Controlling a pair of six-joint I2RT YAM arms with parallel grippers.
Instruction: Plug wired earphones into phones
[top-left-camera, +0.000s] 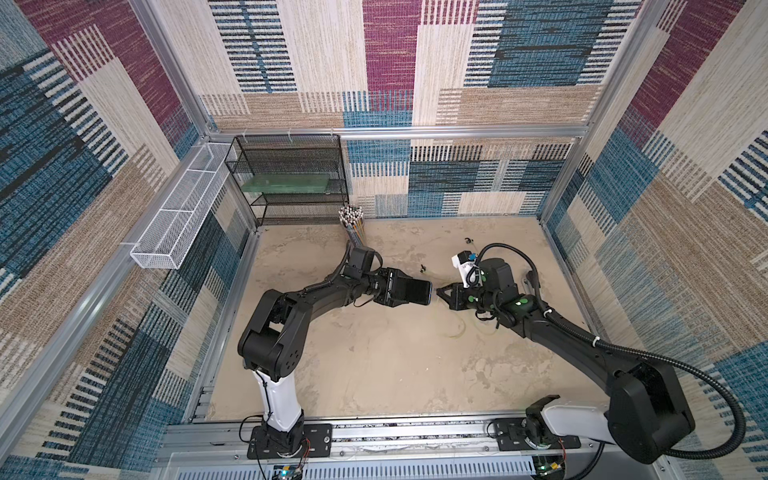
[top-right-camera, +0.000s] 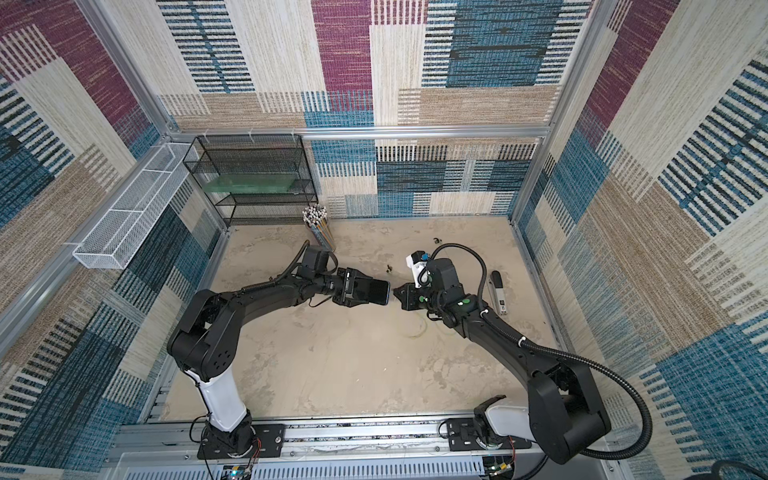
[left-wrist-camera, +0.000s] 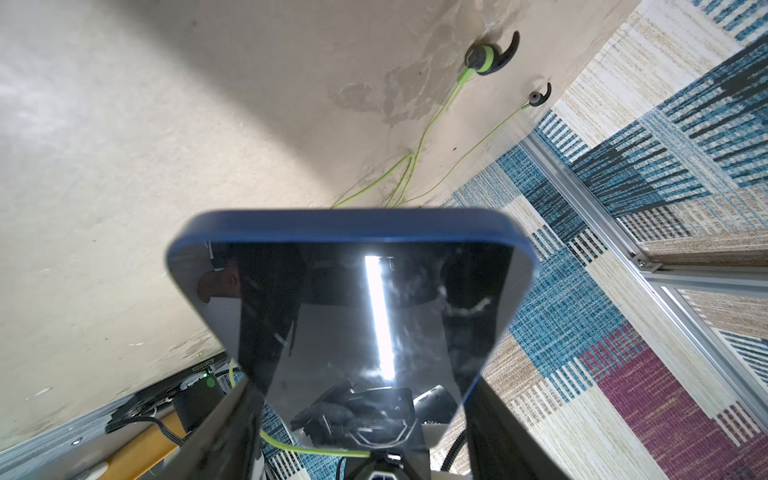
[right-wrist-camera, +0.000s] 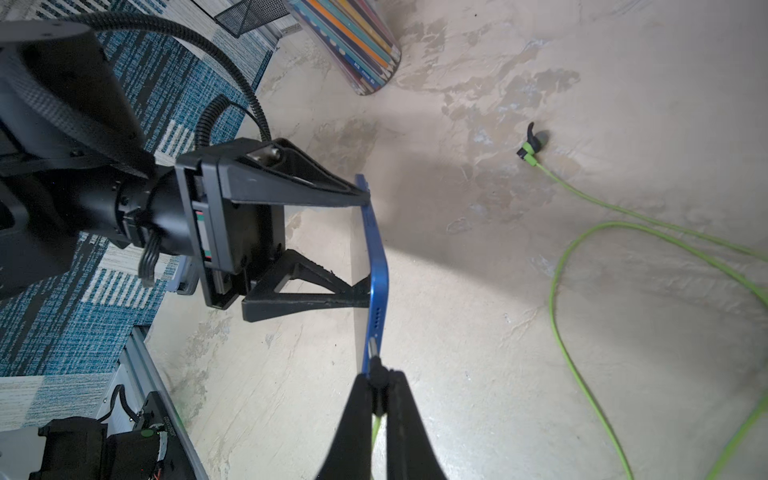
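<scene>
The dark-screened phone (top-left-camera: 414, 291) with a blue frame is held over the table, my left gripper shut on its far end. In the left wrist view, its screen (left-wrist-camera: 376, 320) reflects a light strip. Facing the phone's free end, my right gripper is shut on the earphone plug (right-wrist-camera: 377, 374). The plug's metal tip overlaps the phone's blue edge (right-wrist-camera: 377, 288) in the right wrist view; whether it touches or enters a hole I cannot tell. From above, a small gap shows between phone and right fingers. Green earphone cable (right-wrist-camera: 592, 228) and earbuds (left-wrist-camera: 484, 58) lie on the table.
A pencil cup (right-wrist-camera: 360, 48) stands behind my left arm, near the black mesh shelf (top-left-camera: 288, 180). A black and white tool (top-right-camera: 497, 292) lies beyond my right arm. The front of the table (top-left-camera: 400, 368) is clear.
</scene>
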